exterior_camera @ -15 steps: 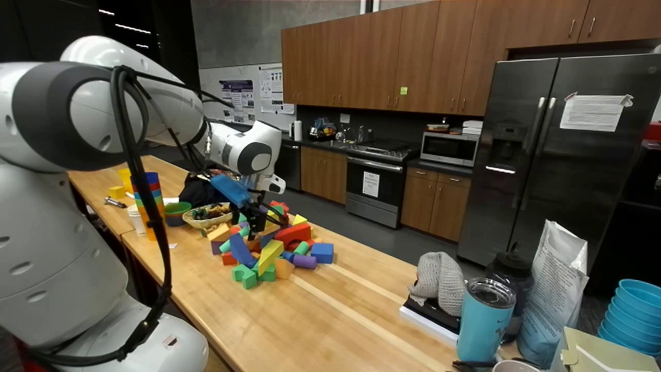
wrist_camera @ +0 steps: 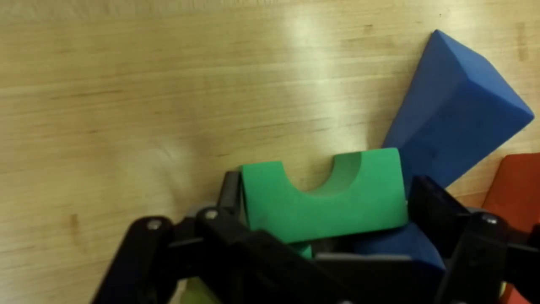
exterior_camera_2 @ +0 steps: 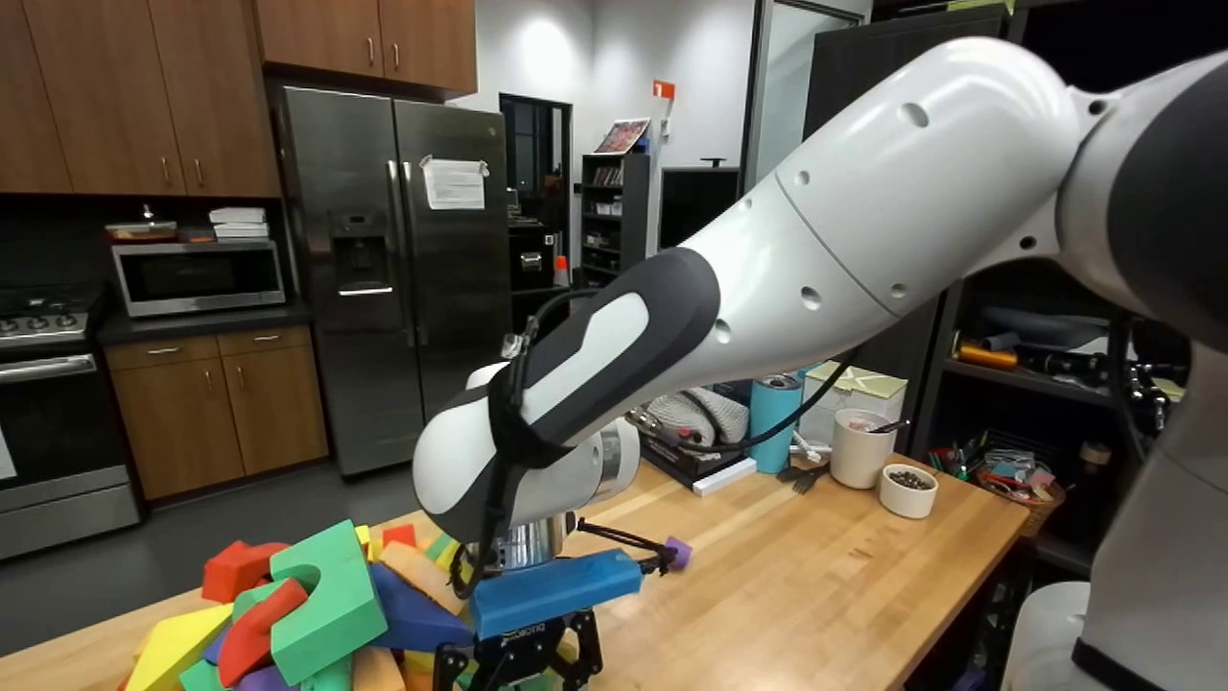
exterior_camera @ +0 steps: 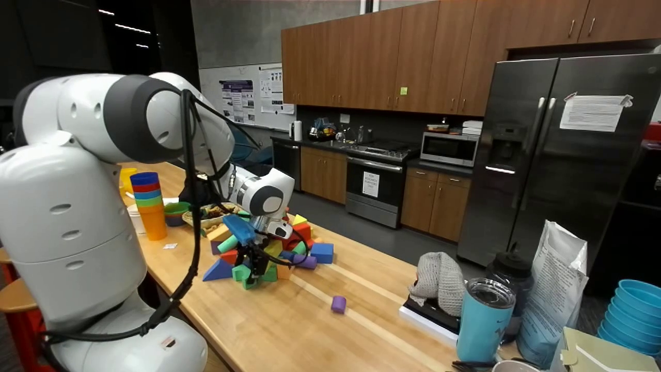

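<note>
In the wrist view, a green arch block point(wrist_camera: 324, 215) lies between my gripper's point(wrist_camera: 326, 197) two fingers, one close against each end. Whether they press on it or only stand around it cannot be told. The exterior view has my gripper point(exterior_camera: 251, 277) pointing down at the near edge of a heap of coloured blocks, with the green block point(exterior_camera: 241, 272) beside it. A blue wedge point(wrist_camera: 455, 106) rests on the table just past the arch's right end.
More blocks, including a red one point(wrist_camera: 516, 190), crowd around the gripper. A purple cylinder point(exterior_camera: 339, 304) lies alone on the table point(exterior_camera: 279, 322), whose middle is mostly clear. Stacked cups point(exterior_camera: 148, 207) stand at the left; a blue tumbler point(exterior_camera: 486, 319) stands at the right.
My gripper has come forward and down from the back of the heap to its near edge. The blue wedge now lies left of the heap, and a purple cylinder lies out on the table.
</note>
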